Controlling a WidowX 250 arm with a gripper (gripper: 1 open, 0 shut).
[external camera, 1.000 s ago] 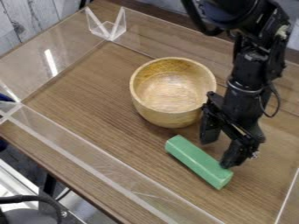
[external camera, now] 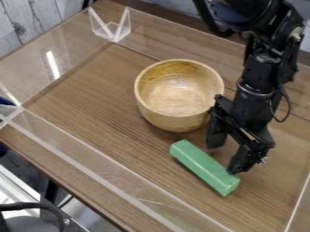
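A green bar-shaped object (external camera: 204,166) lies on the wooden table near the front right, angled toward the viewer. Just above and right of it is my black gripper (external camera: 233,141), low over the table at the bar's far side; whether its fingers are open or shut is unclear among the dark parts. A light wooden bowl (external camera: 171,89) sits behind the bar, left of the arm.
A clear plastic piece (external camera: 111,24) stands at the back left. The left half of the table (external camera: 72,118) is bare. A dark curved object (external camera: 18,220) is at the lower left edge.
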